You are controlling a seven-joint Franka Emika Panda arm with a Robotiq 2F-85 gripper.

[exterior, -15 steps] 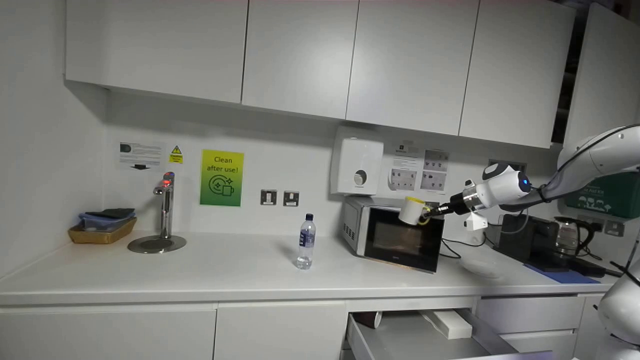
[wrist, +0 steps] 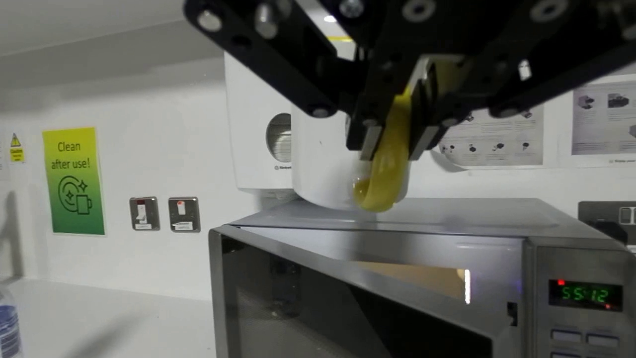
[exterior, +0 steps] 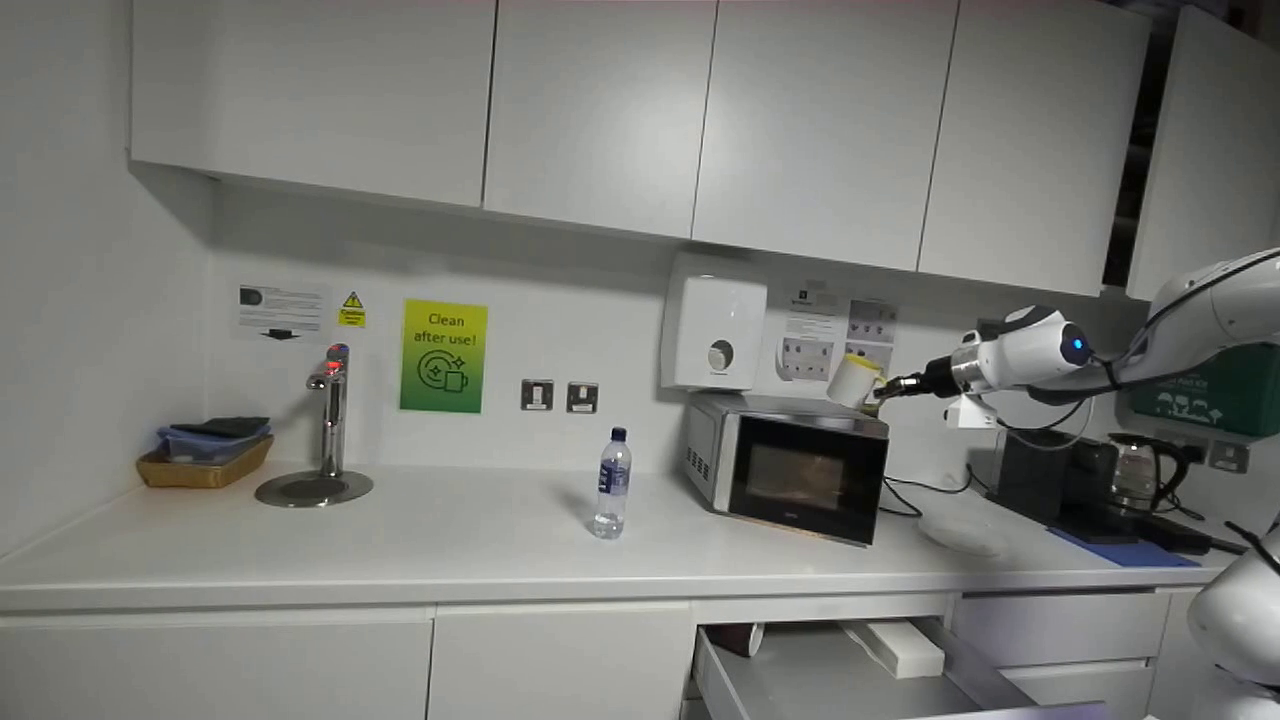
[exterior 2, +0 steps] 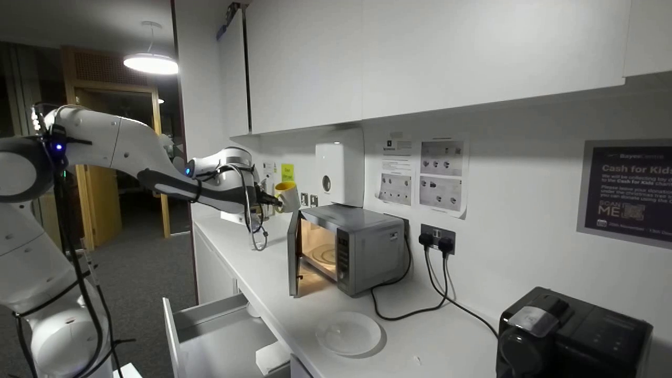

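A white mug [exterior: 851,382] with a yellow inside and yellow handle [wrist: 390,164] hangs in the air, slightly tilted, mouth upward. My gripper is shut on the handle, one finger pad on each side of it. In exterior view 2 the mug [exterior 2: 287,197] is near the front left of the grey microwave [exterior 2: 371,249], around the height of its top. The microwave's door [exterior 2: 293,252] stands part open and its inside is lit. In the wrist view the mug's body is partly hidden behind the handle and fingers.
A water bottle [exterior: 612,484] stands on the counter left of the microwave, and a white plate [exterior 2: 348,333] lies on its other side. Below, a drawer [exterior: 792,684] is pulled out. A dispenser [exterior: 715,322] hangs on the wall above the microwave. The counter's left half is mostly clear.
My gripper has risen with the mug and shifted right in exterior view 1. The mug has gone from in front of the microwave door up to its top edge. The door looks unchanged.
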